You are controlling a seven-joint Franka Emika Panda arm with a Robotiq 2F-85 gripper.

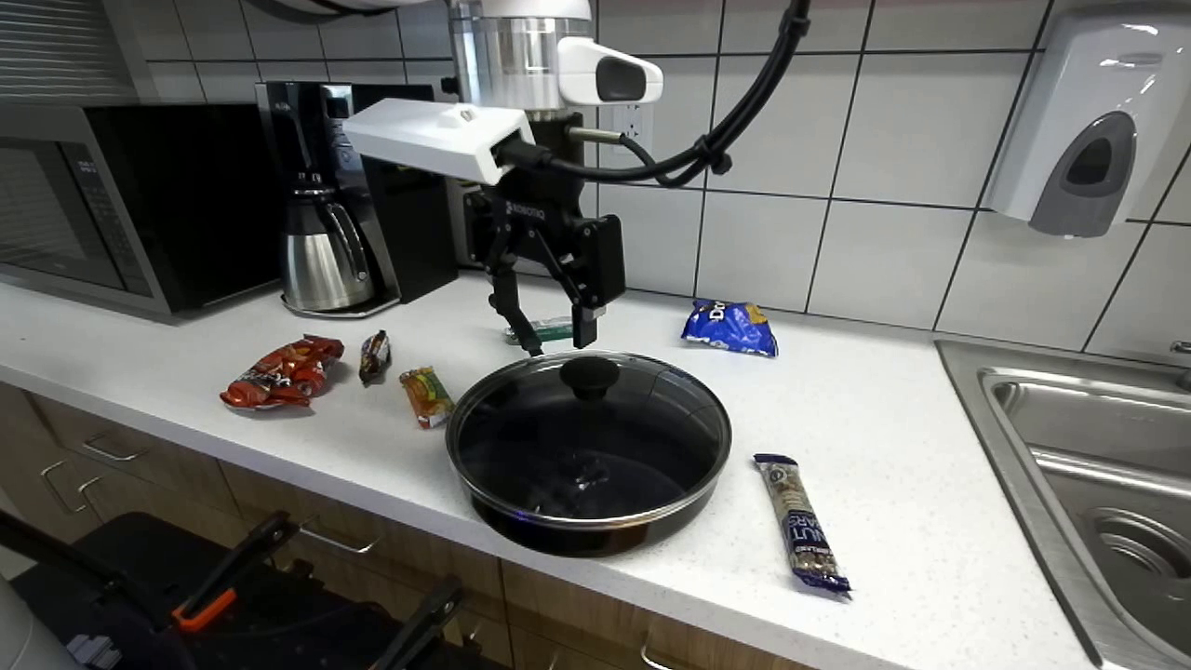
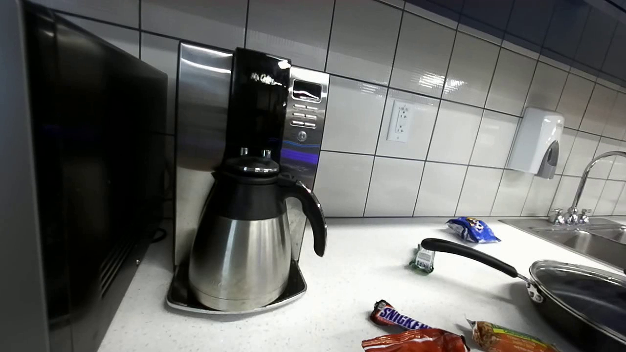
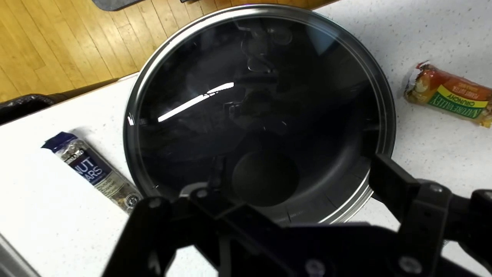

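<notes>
A black pan (image 1: 581, 542) with a glass lid (image 1: 536, 435) stands on the counter near its front edge. The lid's round black knob (image 1: 589, 378) rises from its middle. My gripper (image 1: 544, 320) is open and points down roughly above the knob. Its fingers (image 1: 583, 324) partly hide the pan handle in exterior view 1. From the wrist, the knob (image 3: 265, 179) appears between the two fingertips, nothing gripped. In exterior view 2 the handle (image 2: 469, 255) shows in full, while the gripper is out of view.
Snack packs lie around the pan: a nut bar (image 1: 801, 525), a blue chip bag (image 1: 731, 328), a granola bar (image 1: 426, 396), a red bag (image 1: 285, 374) and a green-wrapped bar (image 1: 553, 329). The coffee maker (image 1: 408, 223) stands behind left, the sink (image 1: 1005, 447) right.
</notes>
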